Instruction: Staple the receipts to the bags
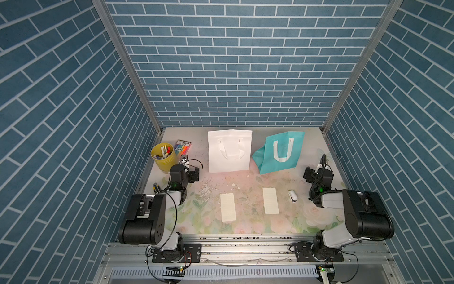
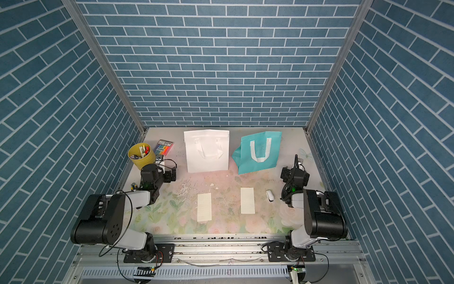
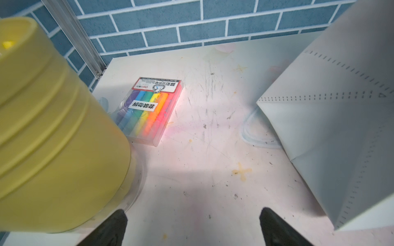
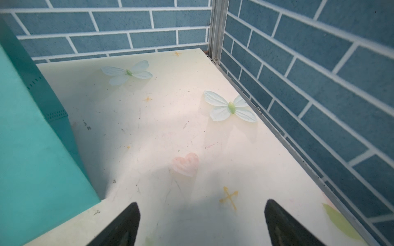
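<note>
A white bag (image 1: 229,158) and a teal bag (image 1: 279,161) with white handles stand upright at the back. Two pale receipts, one left (image 1: 228,206), one right (image 1: 270,200), lie flat in front of them. A small white stapler (image 1: 292,195) lies right of the receipts. My left gripper is open and empty, facing the gap between a yellow pen cup (image 3: 61,155) and the white bag. My right gripper is open and empty, beside the teal bag's right side.
A box of coloured highlighters (image 3: 147,110) lies behind the yellow cup. The back right corner (image 4: 164,106) is bare. The middle front of the table is clear apart from the receipts and some pale scraps.
</note>
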